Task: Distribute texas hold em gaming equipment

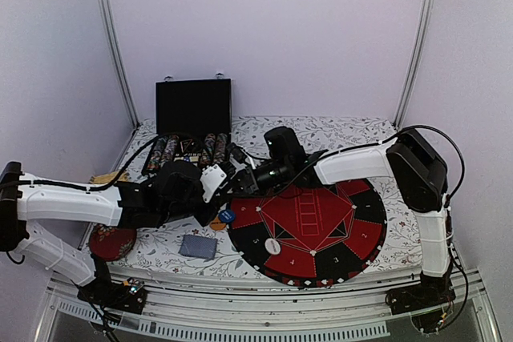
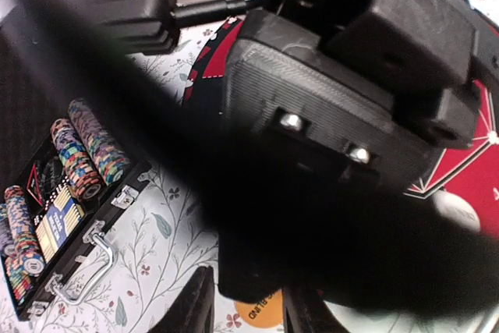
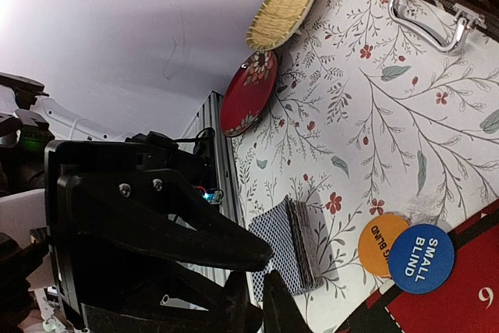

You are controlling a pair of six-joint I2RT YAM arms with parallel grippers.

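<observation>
My left gripper (image 1: 218, 202) and right gripper (image 1: 237, 172) meet above the left edge of the red-and-black game mat (image 1: 313, 222); both look shut, and what is between their fingers is hidden. Beneath them lie an orange blind disc (image 3: 374, 247) and a blue SMALL BLIND disc (image 3: 421, 259). A white disc (image 1: 272, 246) rests on the mat's near left part. The card deck (image 1: 198, 247) lies on the cloth left of the mat. The open case (image 1: 192, 106) holds chip stacks (image 2: 74, 154) and packaged cards (image 2: 58, 220).
A red round plate (image 3: 249, 91) and a woven basket (image 3: 287, 1) are at the left side of the table. The flowered cloth (image 1: 337, 134) is clear behind the mat.
</observation>
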